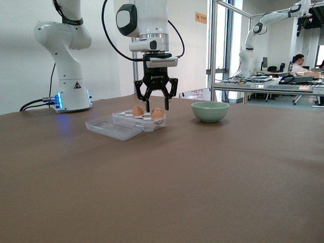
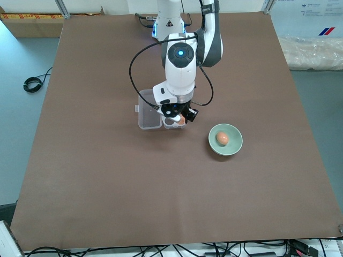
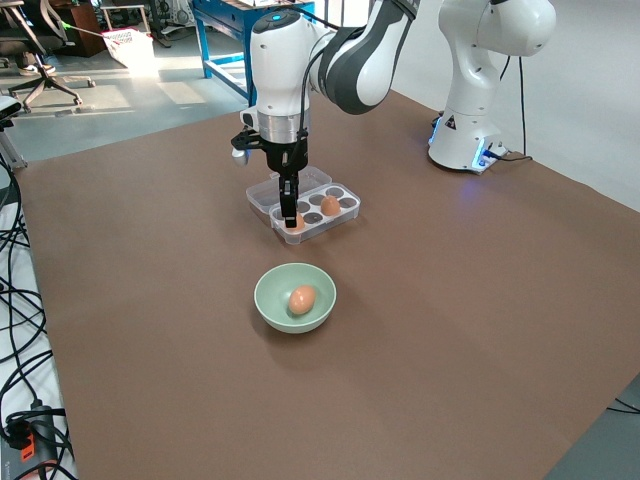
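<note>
A clear plastic egg carton point(image 1: 113, 130) with lid open holds two brown eggs, one point(image 1: 137, 111) toward the left and one point(image 1: 157, 113) toward the right in the top view. My black gripper point(image 1: 157, 105) hangs low over the carton, open, its fingers spread with nothing seen between them; in the right view it partly hides the nearer egg. A green bowl point(image 2: 225, 149) stands apart from the carton, with one egg point(image 3: 302, 300) lying inside it.
The brown table point(image 2: 107, 182) is clear around these things. My white robot arm point(image 1: 71, 86) stands behind, with cables at its base. More cables run along the table's outer edge.
</note>
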